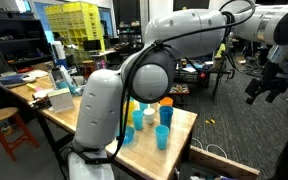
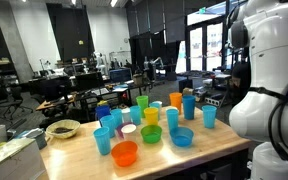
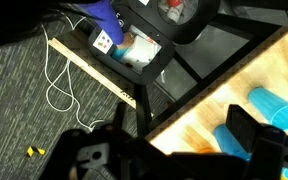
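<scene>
With its fingers apart and nothing between its fingers, my gripper is over the floor and the table's edge in the wrist view. A light blue cup (image 3: 274, 108) and a blue cup (image 3: 229, 140) show at the right of that view. Exterior view 2 shows the wooden table (image 2: 79, 160) with several cups and bowls: an orange bowl (image 2: 124, 154), a green bowl (image 2: 152, 133), a blue bowl (image 2: 182, 137), and a light blue cup (image 2: 208, 118) at the right. Exterior view 1 shows the gripper's fingers clearly at the right.
A wicker basket (image 2: 62, 130) and a white box (image 2: 16, 160) are at the table's left. Beside the table in the wrist view, a black bin (image 3: 134, 45) holds loose items. Cable and a wooden strip (image 3: 89, 70) lie near it. Grey floor is open around them.
</scene>
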